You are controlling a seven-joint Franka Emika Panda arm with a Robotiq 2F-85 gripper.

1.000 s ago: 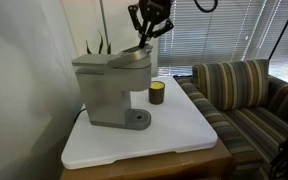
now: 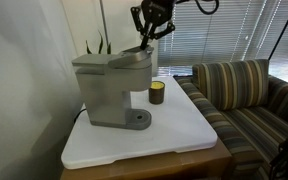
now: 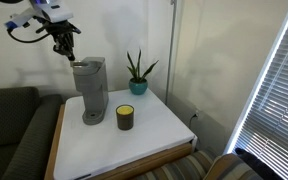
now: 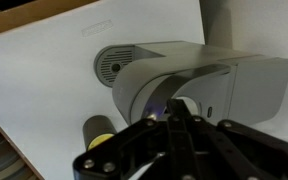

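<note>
A grey single-cup coffee maker (image 2: 114,92) stands upright on the white table, its drip tray (image 2: 137,119) at the front. My gripper (image 2: 145,44) points down at the top front of the machine, fingertips at or just above the lid area. In exterior view 2 the gripper (image 3: 71,57) is over the coffee maker's top (image 3: 88,68). From the wrist, the shut gripper shows nothing clear between its fingers, against the machine's curved top (image 4: 149,85). Whether the fingertips touch the lid, I cannot tell.
Beside the machine sits a dark mug (image 3: 125,118) with a yellow inside. A potted plant (image 3: 138,80) is at the table's back. Bare white tabletop (image 3: 99,153) lies in front. A striped sofa (image 2: 236,90) is off to the side.
The gripper has shifted slightly to the right in exterior view 1, still at the machine's top. The coffee maker and mug have stayed where they were.
</note>
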